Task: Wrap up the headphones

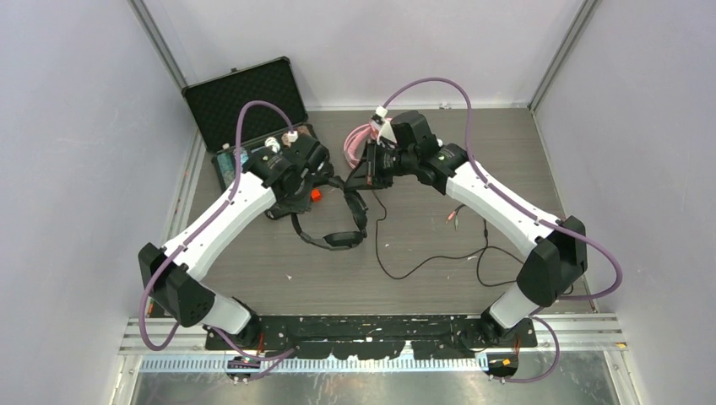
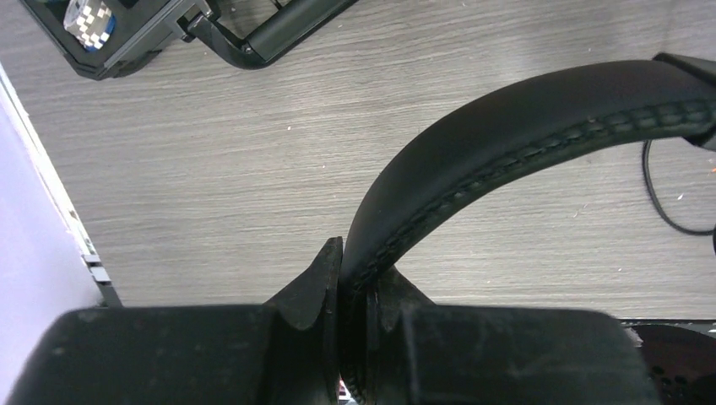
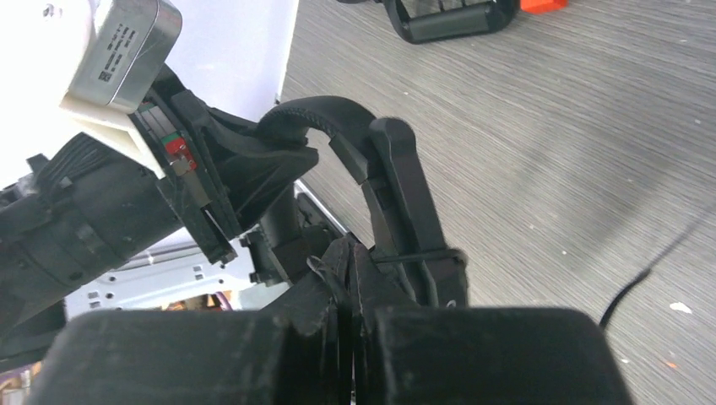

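Note:
Black headphones [image 1: 364, 221] hang above the table between my two arms. My left gripper is shut on their padded, stitched headband [image 2: 507, 126], which arches away to the right in the left wrist view. Close beside one ear cup [image 3: 405, 198], my right gripper is shut on the thin black cable [image 3: 318, 266]. A thin dark strand [image 3: 414, 256] runs across that ear cup's lower part. In the top view the rest of the cable [image 1: 405, 272] trails over the table to the right, ending in plugs.
An open black case [image 1: 245, 94] stands at the back left, holding poker chips; my left arm covers part of it. Behind my right gripper lies a coil of pink cord [image 1: 355, 145]. A small orange-red block [image 1: 316, 195] sits near the case. The table's front middle is clear.

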